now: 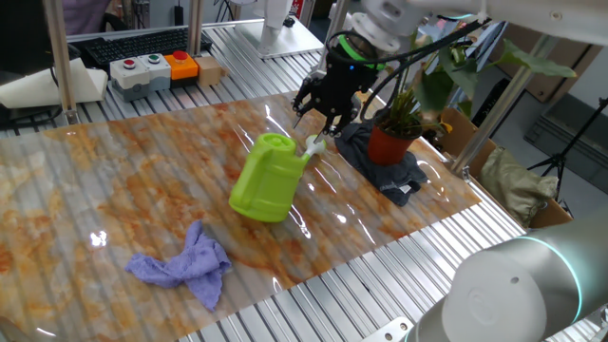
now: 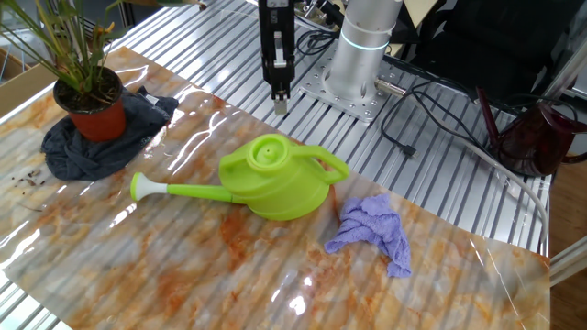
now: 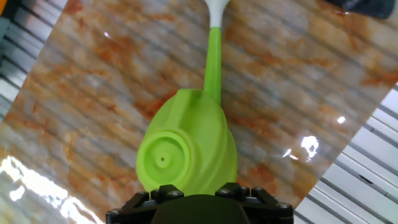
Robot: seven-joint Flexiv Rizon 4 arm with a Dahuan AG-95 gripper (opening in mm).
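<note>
A light green watering can [image 1: 265,185] with a white-tipped spout rests on the marbled sheet, apart from my gripper. Its spout [image 2: 204,192] points toward the potted plant, and its handle [image 2: 323,161] is on the opposite side. My gripper [image 1: 316,121] is raised above the sheet with its fingers spread and nothing between them. From the wrist view, the can's round top [image 3: 163,159] lies just beyond the fingers [image 3: 166,192], and the handle is hidden.
A potted plant [image 2: 99,115] stands on a dark cloth [image 2: 66,152]. A crumpled purple cloth [image 2: 371,231] lies on the can's handle side. Button boxes [image 1: 140,76] sit at the back left. A dark red can [image 2: 534,139] stands at the table's far right. Much of the sheet is clear.
</note>
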